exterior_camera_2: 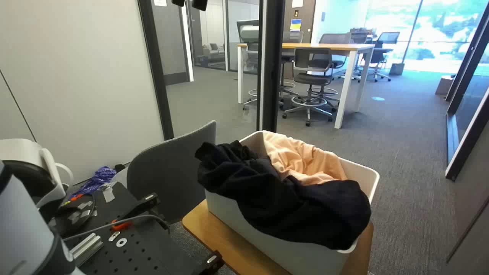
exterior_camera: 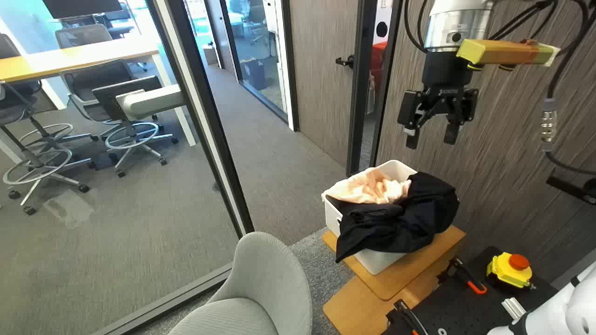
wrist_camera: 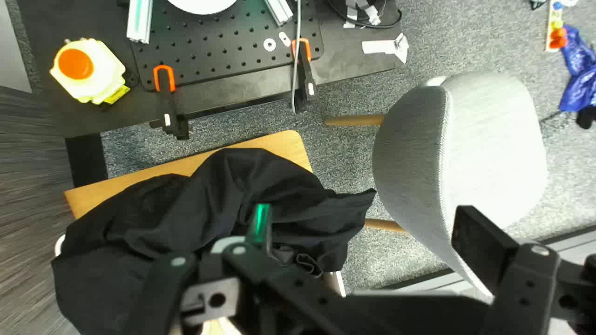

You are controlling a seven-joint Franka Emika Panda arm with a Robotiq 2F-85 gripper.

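High above the bin, my gripper [exterior_camera: 431, 140] stands open with nothing between its fingers. Below it a white bin [exterior_camera: 334, 217] rests on a small wooden stand. Black cloth [exterior_camera: 402, 220] lies heaped in the bin and drapes over the rim on the side near the robot's base. Peach cloth [exterior_camera: 366, 187] fills the other part and hangs over the edge there; exterior view 2 also shows this peach cloth [exterior_camera_2: 298, 158] behind the black cloth [exterior_camera_2: 279, 197]. From the wrist view, black cloth [wrist_camera: 167, 217] spreads below the open fingers, and the bin is mostly hidden.
A grey chair [exterior_camera: 262, 279] stands close beside the wooden stand [exterior_camera: 385, 284]. The robot's black base table [wrist_camera: 223, 56] carries clamps and a yellow emergency stop [exterior_camera: 511, 270]. A wood-grain wall [exterior_camera: 503, 162] rises right behind the gripper. Open air separates gripper and cloth.
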